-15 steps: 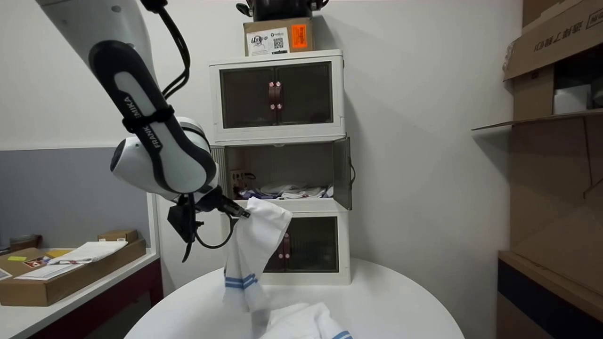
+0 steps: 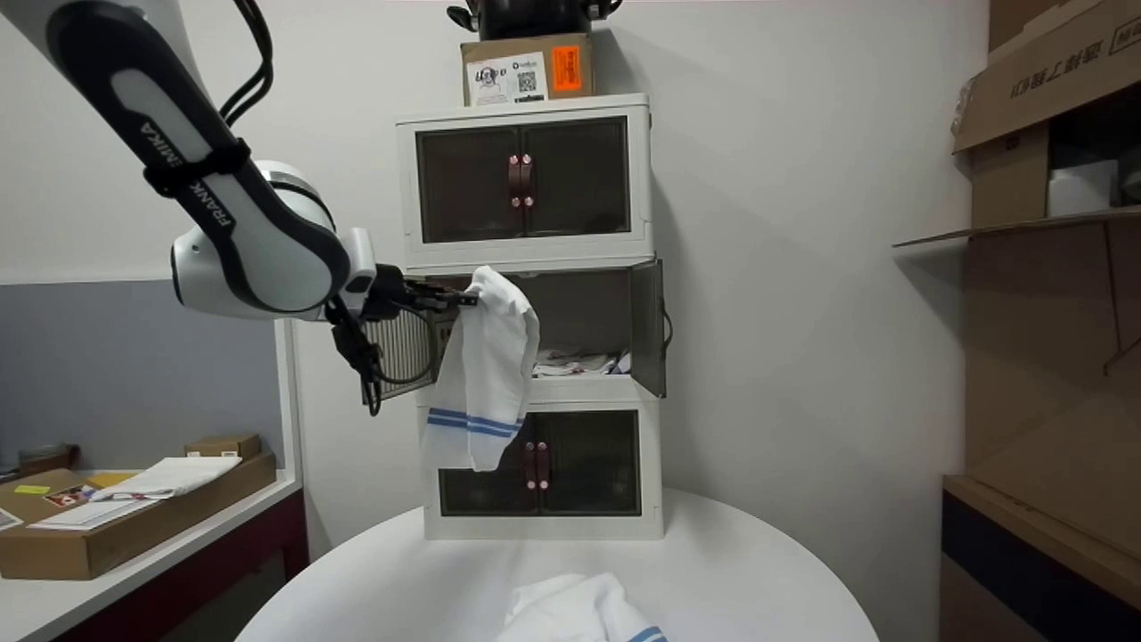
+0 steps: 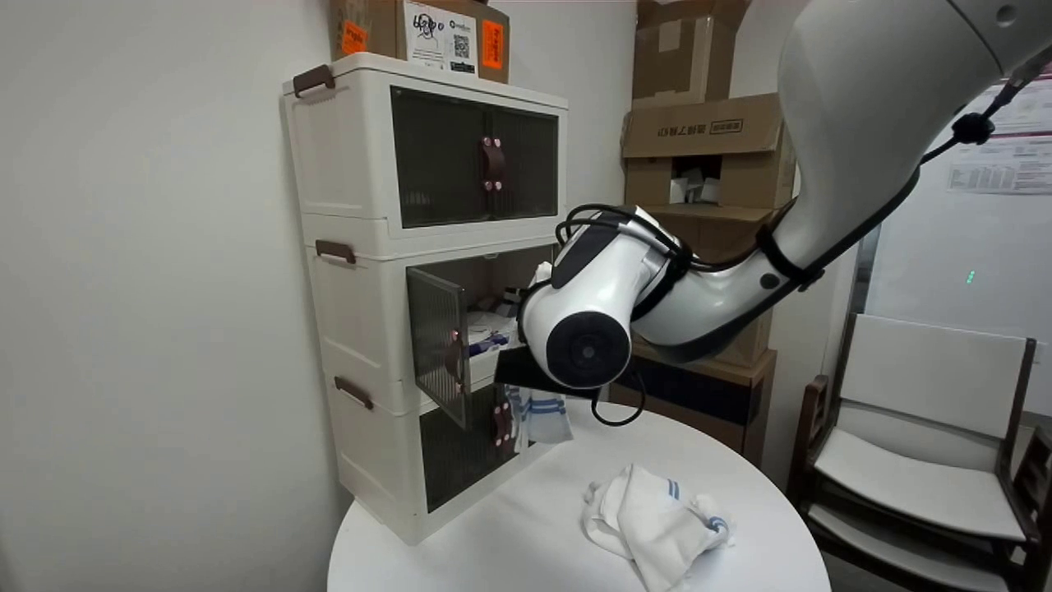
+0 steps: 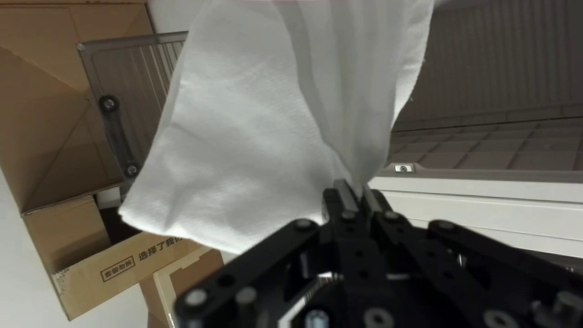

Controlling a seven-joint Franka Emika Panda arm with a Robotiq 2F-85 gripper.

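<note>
A white towel with blue stripes (image 2: 487, 358) hangs from my gripper (image 2: 471, 299), which is shut on its upper part. In the wrist view the cloth (image 4: 240, 125) runs between the fingertips and covers much of the picture. Behind it stands the middle compartment of the cabinet (image 2: 583, 310), both doors swung outward, with folded cloths (image 2: 578, 364) on its floor. In exterior view 1 the towel is in front of the left part of that opening. A second striped towel (image 3: 651, 523) lies crumpled on the round table.
The open right door (image 2: 648, 326) and left door (image 3: 439, 340) flank the compartment. The upper doors (image 2: 524, 176) and lower doors (image 2: 588, 465) are closed. Bare white table (image 2: 749, 578) surrounds the crumpled towel. Cardboard boxes (image 2: 1054, 353) stand at the right.
My gripper has risen with the towel, from below the compartment's floor to the height of its opening. The towel's lower end has come up off the table. The second towel is unmoved.
</note>
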